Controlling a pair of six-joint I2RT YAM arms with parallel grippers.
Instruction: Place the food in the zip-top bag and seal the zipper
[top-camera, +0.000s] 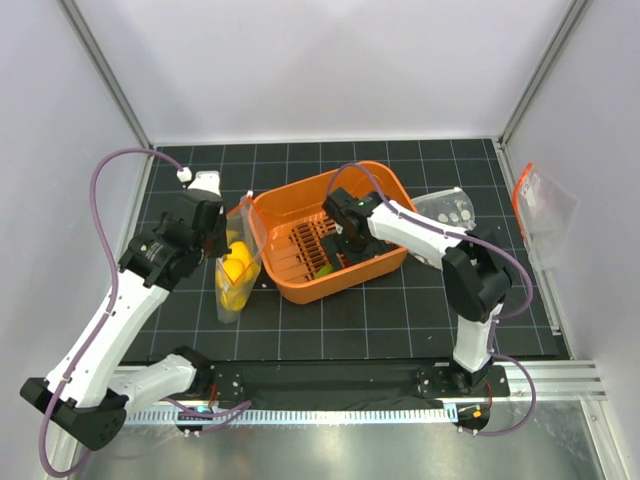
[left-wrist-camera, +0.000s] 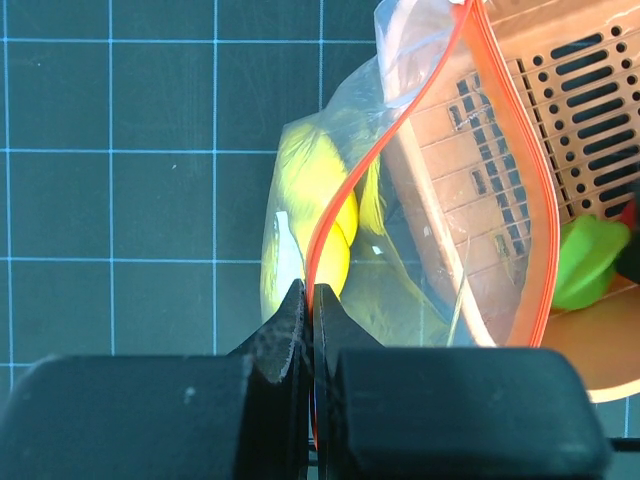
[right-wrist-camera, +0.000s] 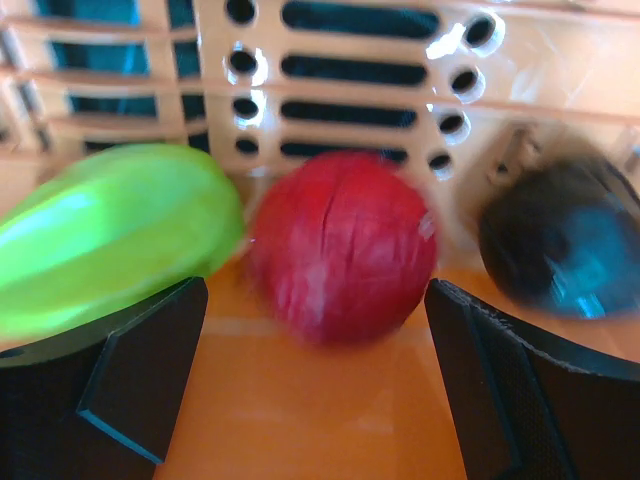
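A zip top bag (left-wrist-camera: 380, 290) with red zipper and yellow food (top-camera: 236, 265) inside stands left of the orange bin (top-camera: 300, 292). My left gripper is shut on the bag's red zipper edge. My right gripper is down inside the bin, open, its fingers either side of a red round food (right-wrist-camera: 340, 245). A green food (right-wrist-camera: 115, 220) lies to its left and a dark food (right-wrist-camera: 555, 240) to its right.
Clear bags or packs (top-camera: 450, 212) lie behind the right arm, and another red-zipped bag (top-camera: 540, 215) is at the right wall. The mat's front part is clear.
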